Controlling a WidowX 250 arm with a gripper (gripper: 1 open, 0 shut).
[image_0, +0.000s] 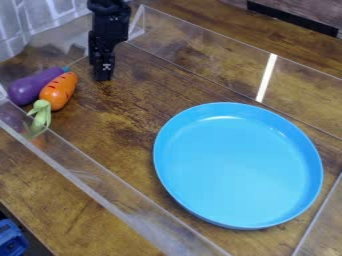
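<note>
My black gripper (104, 55) hangs at the top left, just above and beyond the toys; its fingers are small and dark, so their state is hard to make out. A carrot (58, 90) with a pale green top lies at the left, beside a purple eggplant (27, 88). A large blue plate (238, 165) lies on the right half of the wooden surface.
Clear plastic walls border the area on the left and right. A blue object (10, 238) shows at the bottom left corner outside the wall. The wood between the carrot and the plate is clear.
</note>
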